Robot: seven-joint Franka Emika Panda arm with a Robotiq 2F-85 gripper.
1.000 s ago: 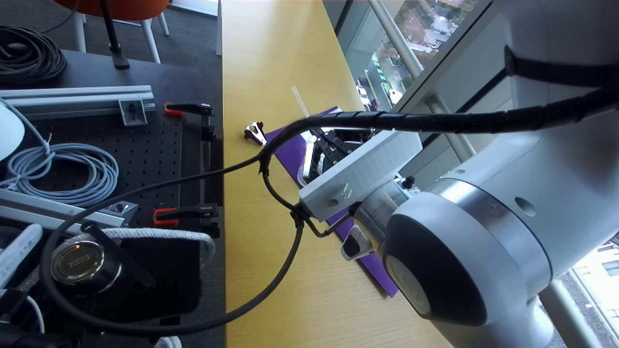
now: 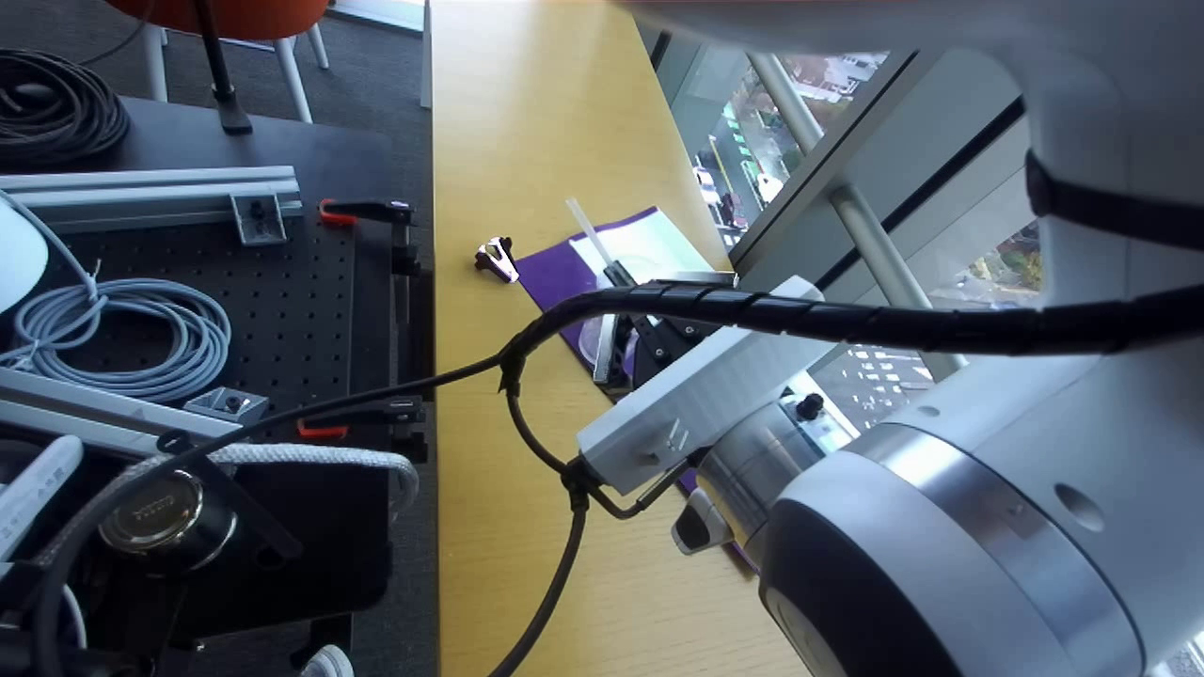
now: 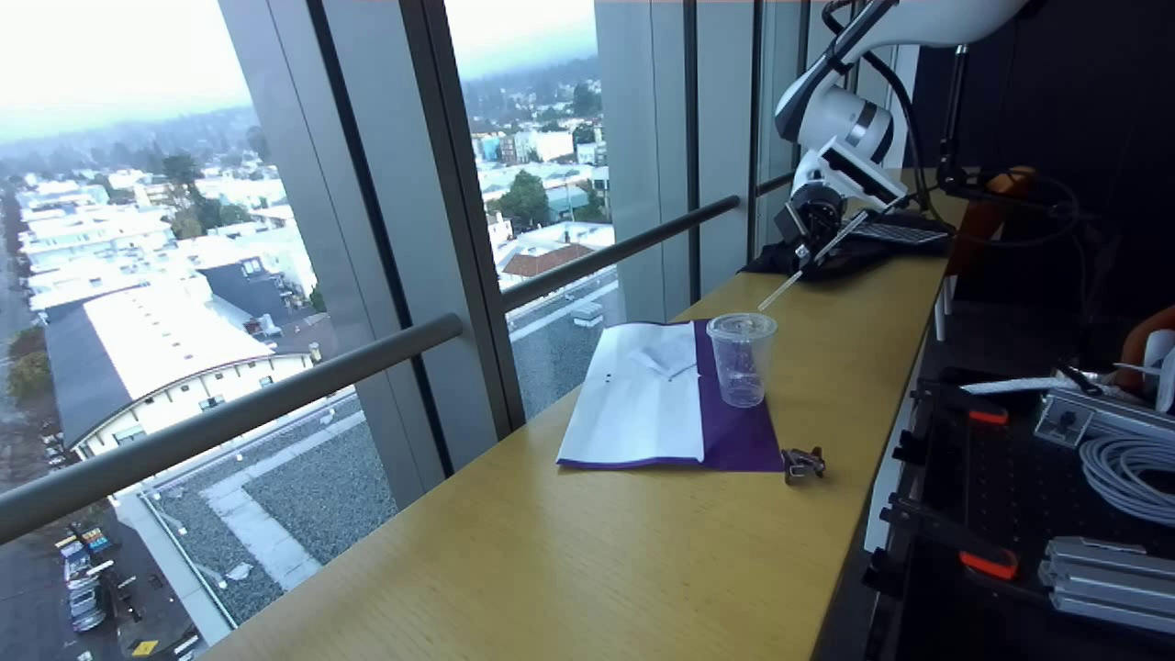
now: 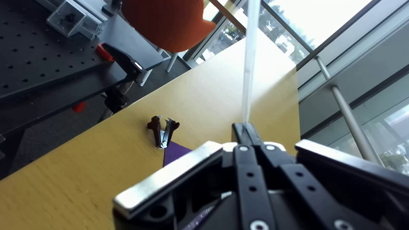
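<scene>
A clear straw (image 4: 249, 57) is pinched between the fingertips of my gripper, which is shut on one end of it; the free end points away from the fingers. In exterior view 2 the gripper (image 3: 810, 255) is above the table, and the straw (image 3: 779, 290) slants down toward a clear lidded plastic cup (image 3: 740, 380). The cup stands on the purple part of a folder (image 3: 744, 446). From exterior view 1 the straw (image 2: 584, 226) extends past the gripper (image 2: 615, 275), while the arm and cable hide most of the cup.
A staple remover (image 3: 803, 463) lies by the folder's corner. White paper (image 3: 639, 413) covers the folder's window side. Beyond the table's edge stands a black cart (image 2: 305, 293) with clamps and coiled cable. A rail (image 3: 628, 264) runs along the windows. Bare tabletop (image 3: 661, 551) surrounds the folder.
The gripper and straw have shifted somewhat toward the bottom of exterior view 1, and the arm's wrist has swung right. The black cable loop hangs differently. The staple remover has stayed put.
</scene>
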